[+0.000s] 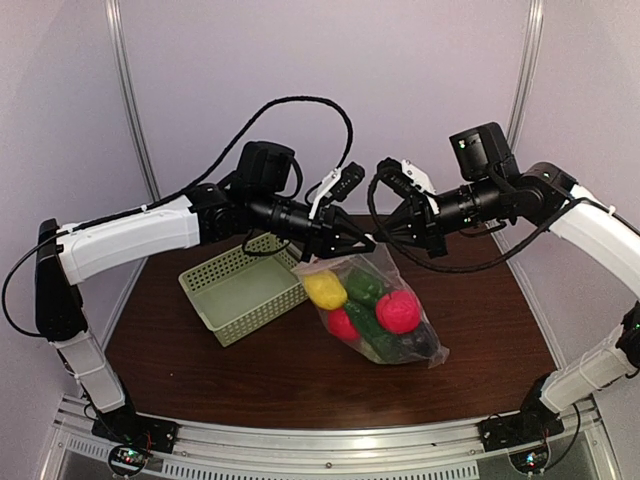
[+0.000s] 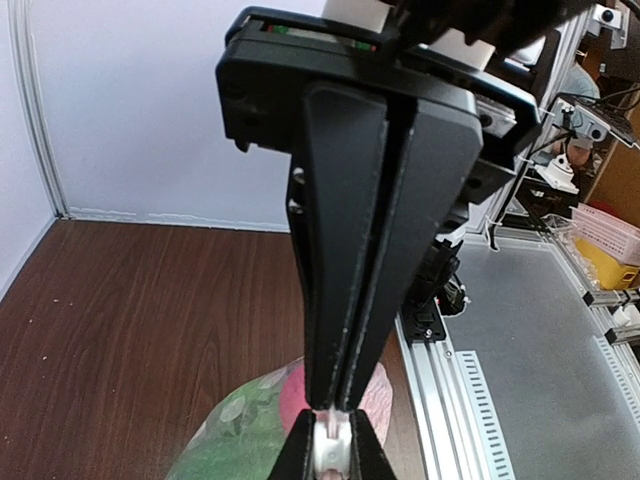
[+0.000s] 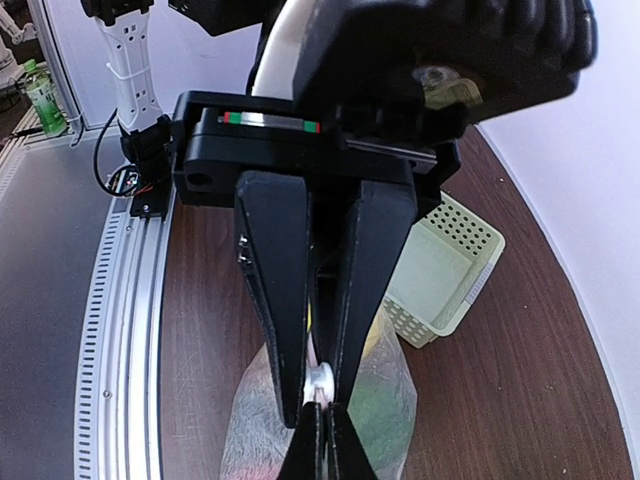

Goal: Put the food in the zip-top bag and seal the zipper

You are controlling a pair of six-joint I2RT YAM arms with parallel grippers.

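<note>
A clear zip-top bag point(image 1: 345, 263) hangs tilted above the table with its mouth edge uppermost. Inside are a yellow food piece point(image 1: 325, 290), green pieces point(image 1: 365, 287) and red ones point(image 1: 398, 312). The bag's top corner is pinched in my right gripper, whose fingers are closed together. Right beside it, my left gripper is shut on the white zipper slider point(image 2: 332, 445). The two sets of fingertips nearly meet there. Wrist and fingers hide part of the mouth edge, so how much of the zipper is closed cannot be told.
A pale green basket point(image 1: 232, 325), empty where it shows, stands on the table at the left behind the bag. The brown table point(image 1: 270, 385) is bare in front and on the right.
</note>
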